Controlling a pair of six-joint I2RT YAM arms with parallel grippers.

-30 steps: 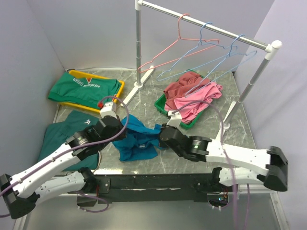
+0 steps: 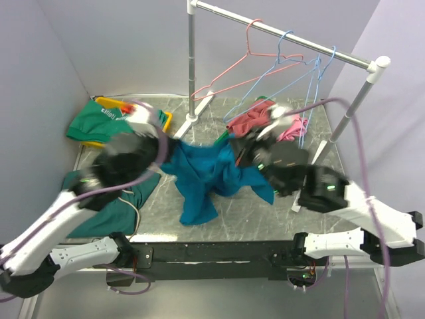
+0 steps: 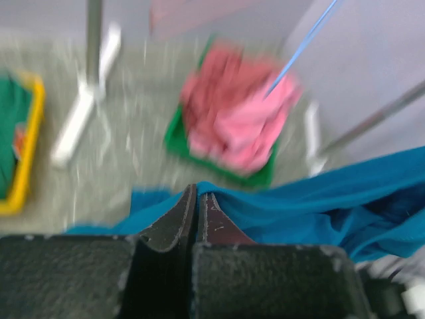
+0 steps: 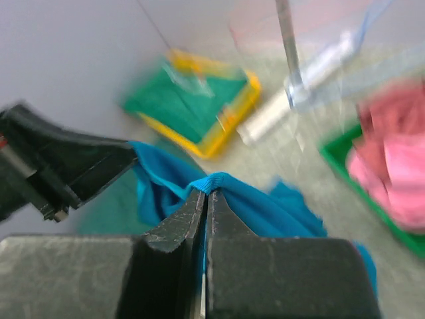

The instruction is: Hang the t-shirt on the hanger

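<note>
The blue t-shirt (image 2: 206, 176) hangs stretched between my two raised grippers in the top view. My left gripper is shut on its fabric, which runs off to the right in the left wrist view. My right gripper is shut with the shirt's top edge at its fingertips. Pink and blue hangers (image 2: 272, 70) hang on the metal rail (image 2: 305, 41) above and behind the shirt.
A green bin (image 3: 176, 143) of pink clothes is under the hangers. A yellow tray (image 4: 246, 100) with green garments is at back left, and a folded teal garment (image 2: 99, 222) lies at front left. The rack's posts stand on either side.
Both grippers have risen with the blue shirt, keeping about the same distance apart, and lifting it off the table. The blue hangers on the right have swung.
</note>
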